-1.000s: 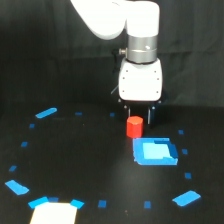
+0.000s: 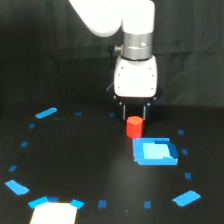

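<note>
A small red block (image 2: 134, 127), rounded in outline, stands on the dark table just behind the blue-rimmed tray (image 2: 137, 152). My gripper (image 2: 135, 108) points down from the white arm, directly above the red block in this view. Its two dark fingers are spread apart, and nothing shows between them. How far the fingertips are from the block in depth is hard to judge.
The tray has a pale blue inside. Blue tape strips (image 2: 46, 113) and several small blue squares mark the table. A white object (image 2: 53, 213) sits at the front left edge. The left and middle table is otherwise clear.
My gripper has shifted slightly left and now lines up over the red block. The block and the tray have not moved.
</note>
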